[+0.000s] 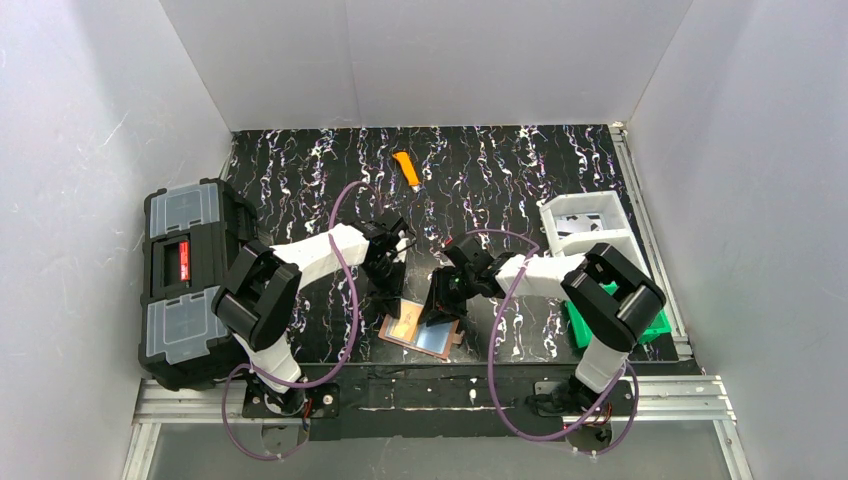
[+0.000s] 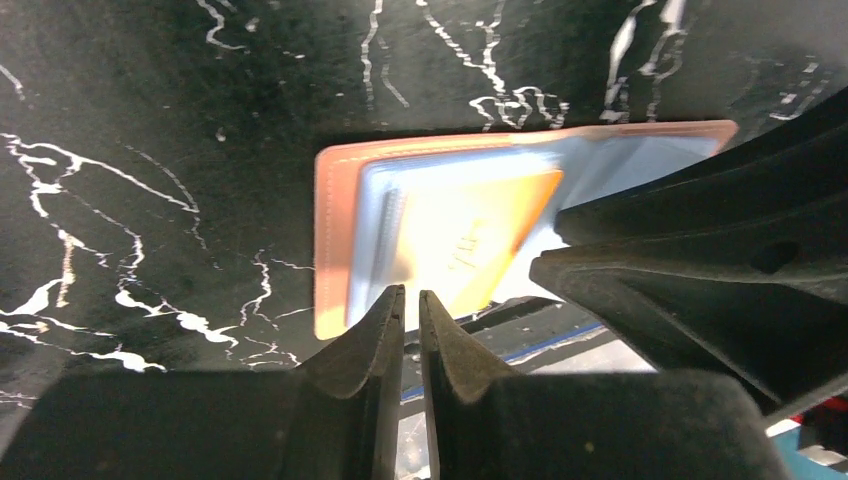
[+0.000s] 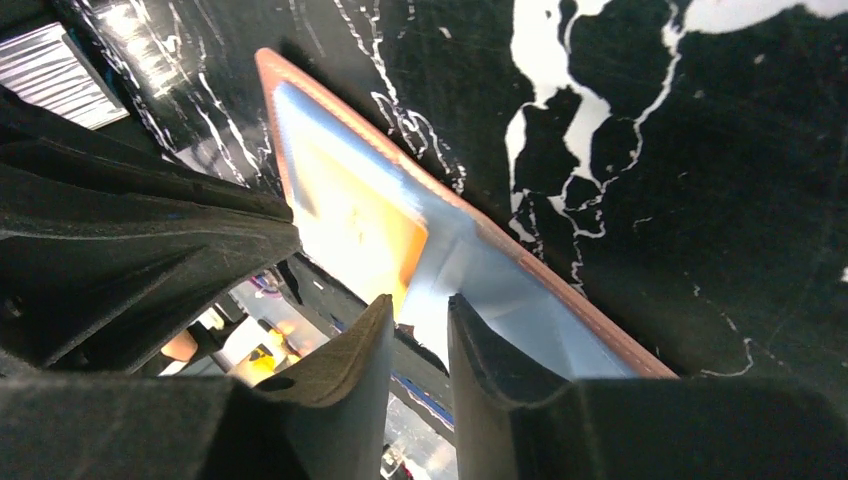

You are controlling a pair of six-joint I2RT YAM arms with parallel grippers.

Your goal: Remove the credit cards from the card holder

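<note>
An opened card holder [image 1: 433, 340] with a tan-orange border lies on the black marbled table near its front edge. Its left side holds a yellow-orange card [image 2: 470, 245] in a clear bluish pocket; the right pocket [image 3: 500, 285] looks bluish and clear. At the card side stands my left gripper, its fingers together and nothing seen between them. My right gripper is low over the middle of the holder, by the card's inner edge, a narrow gap between its fingers. Whether its tips touch the card cannot be made out.
The two grippers are very close together over the holder. Behind them lies an orange knife [image 1: 406, 170]. A black toolbox [image 1: 168, 265] fills the left side; a white bin [image 1: 627, 215] and a green bin [image 1: 655, 330] stand at right. The back of the table is mostly clear.
</note>
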